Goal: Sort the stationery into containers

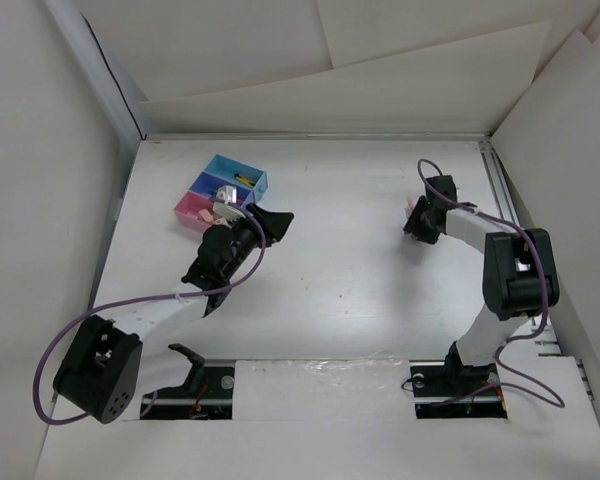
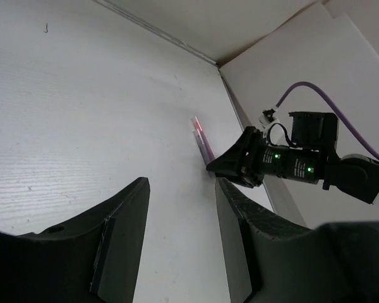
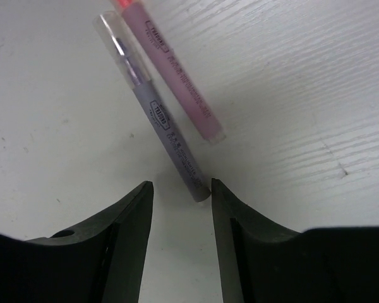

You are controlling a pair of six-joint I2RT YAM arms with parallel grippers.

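Observation:
Two pens lie on the white table at the right: a grey pen point(image 3: 167, 136) with a clear cap and a pink pen point(image 3: 177, 76) beside it. In the right wrist view my right gripper is part open over the grey pen's lower end, which sits between the fingertips; whether it touches is unclear. My left gripper stands open, empty, near the joined containers at the top left: a blue bin point(image 1: 230, 170) holding yellow items and a pink bin point(image 1: 193, 210) with pink items.
The middle of the table point(image 1: 330, 260) is clear. White panels point(image 1: 380, 70) border it at the back and sides.

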